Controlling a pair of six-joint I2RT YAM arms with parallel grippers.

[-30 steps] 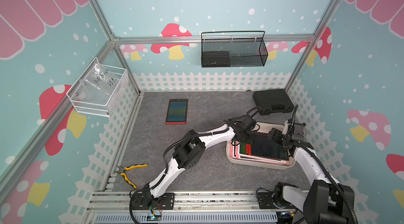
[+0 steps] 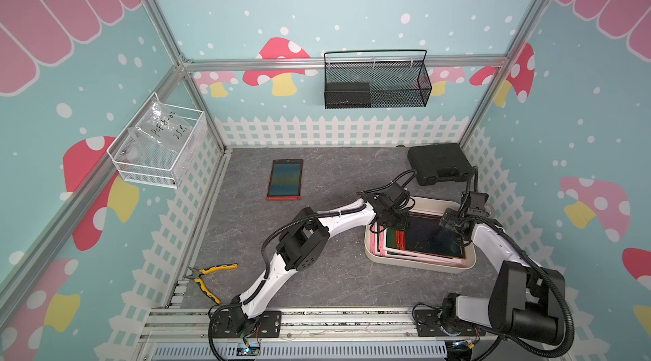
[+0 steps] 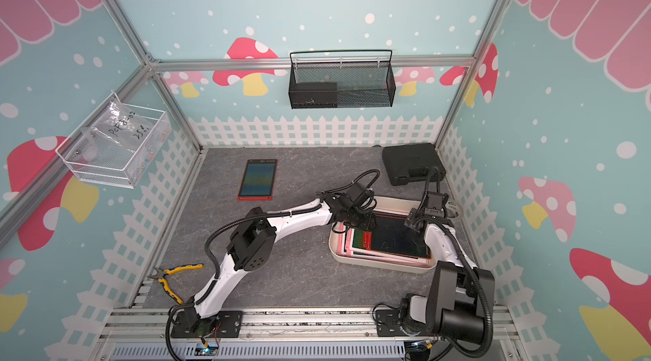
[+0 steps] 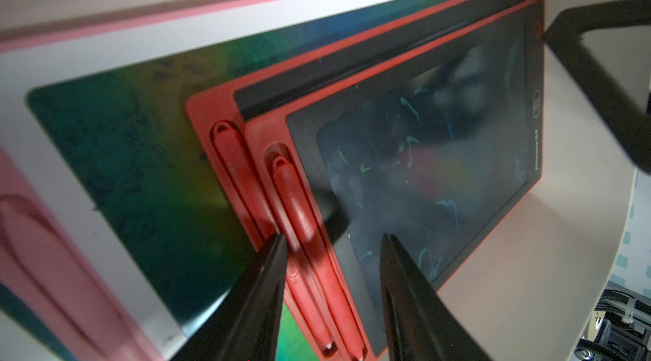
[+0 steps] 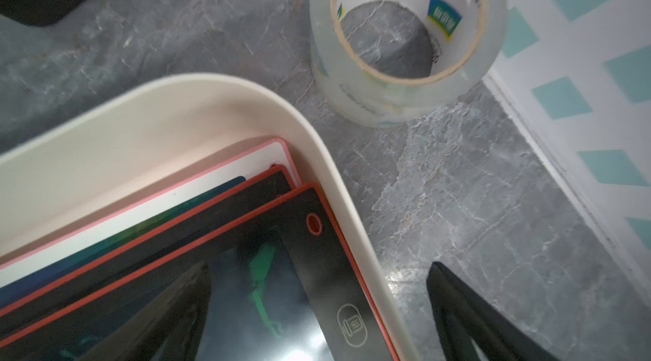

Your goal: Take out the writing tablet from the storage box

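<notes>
The storage box [image 2: 420,266], cream and rounded, holds a stack of writing tablets. On top lies a black-screened tablet with a red frame [image 4: 434,151], its red stylus along one short side. A similar red-framed tablet [image 4: 223,137] and larger white-and-pink ones are under it. My left gripper is part open over the stylus end, nothing held between its fingers; whether they touch the tablets cannot be told. At the box's right end, my right gripper stands wide open, one finger over the top tablet, the other beyond the rim. One red tablet [image 2: 284,179] lies outside, on the table.
A clear tape roll [image 5: 407,35] stands close outside the box's right end. Behind the box lies a black case [image 2: 439,163]. Yellow-handled pliers [image 2: 215,268] rest at the left front. The table's middle left is free.
My right gripper is still over the box's right end, its arm re-posed. The left arm has barely moved; the tablets look unchanged.
</notes>
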